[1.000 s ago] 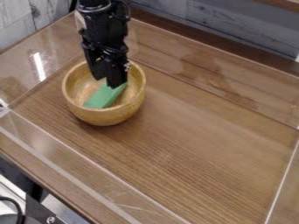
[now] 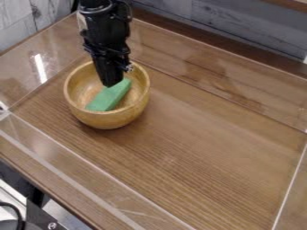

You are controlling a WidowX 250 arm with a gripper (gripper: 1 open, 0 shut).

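Observation:
A tan bowl (image 2: 129,111) sits on the wooden table at the left of the camera view, with a green oblong object (image 2: 108,95) lying inside it. My dark gripper (image 2: 114,70) hangs from the top over the bowl, just above the upper end of the green object. Its fingertips are small and dark, and whether anything is between them is unclear.
The wooden table (image 2: 210,153) is clear to the right and in front. A raised edge runs along the back right. At the lower left the table ends, with a dark cable beside it.
My gripper has risen slightly from its lower place at the green object. The bowl and the green object look about the same.

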